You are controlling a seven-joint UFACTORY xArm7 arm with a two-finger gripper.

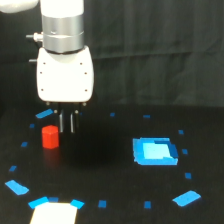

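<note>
A white robot arm hangs from the top left, its gripper [66, 122] pointing down with two dark, slim fingers that look slightly apart. Just left of and below the fingertips, a red six-sided block [50, 137] rests on the black table. To the right lies a blue-taped square [141, 151] with a white patch inside. Whether anything is between the fingers is hard to see, but the block appears outside them.
Small blue tape marks are scattered over the black table [110, 180]. A pale square object [54, 214] sits at the front left edge. The middle of the table is clear.
</note>
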